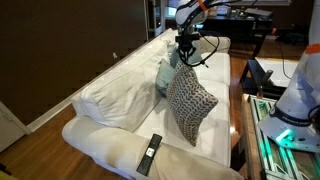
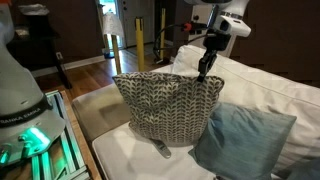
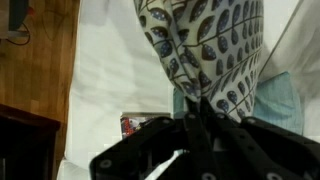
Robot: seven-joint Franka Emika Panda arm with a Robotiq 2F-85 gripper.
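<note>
A leaf-patterned cushion (image 1: 188, 100) hangs at a slant over the white sofa seat, its upper corner in my gripper (image 1: 187, 60). In exterior view 2 the gripper (image 2: 206, 72) pinches the top right corner of the cushion (image 2: 165, 108), whose broad face spreads to the left. From the wrist, the gripper is shut on bunched patterned cloth (image 3: 205, 50). Whether the cushion's lower edge touches the seat is hard to tell.
Blue-grey cushions (image 2: 243, 135) lean against the sofa back. A dark remote (image 1: 149, 154) lies on the near armrest (image 1: 105, 140). In the wrist view, a small red-and-black item (image 3: 140, 124) rests on the seat. Wooden floor (image 3: 48, 60) lies beyond the seat edge.
</note>
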